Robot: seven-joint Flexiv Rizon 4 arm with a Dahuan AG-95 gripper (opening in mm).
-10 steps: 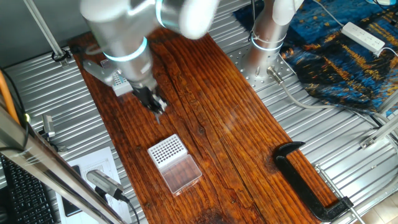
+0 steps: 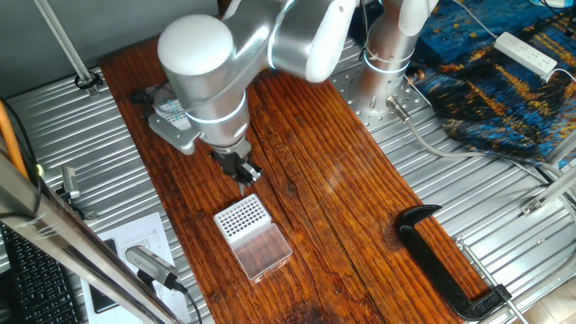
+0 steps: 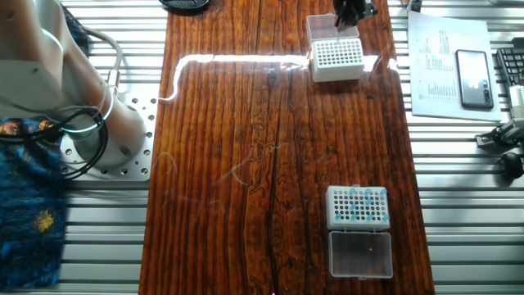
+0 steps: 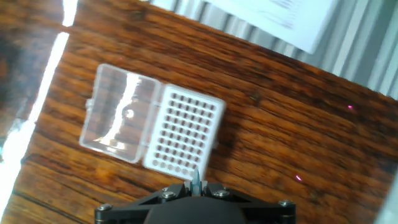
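A white rack (image 2: 241,219) with a grid of holes lies on the wooden table, its clear lid (image 2: 264,252) hinged open beside it. No contents show in its holes. My gripper is shut on a thin, pale-blue pointed tip (image 4: 196,177), which points out beyond the fingers. In the wrist view this tip overlaps the near corner of the rack (image 4: 185,130); whether it touches cannot be told. From the second exterior view, the tip shows near the far edge of the rack (image 3: 338,57), by the lid (image 3: 323,27).
A second white rack (image 3: 358,207), some of its holes holding blue pieces, lies with its clear lid (image 3: 360,255) open. A black clamp (image 2: 441,270) grips the table edge. Bare wood (image 3: 246,156) fills the middle. A phone (image 3: 474,79) rests on paper off the table.
My arm has moved right in exterior view 1, and the gripper has come down close to the empty-looking rack. The second rack is partly hidden behind the arm in exterior view 1, but in full view in the second exterior view. The near rack has not moved.
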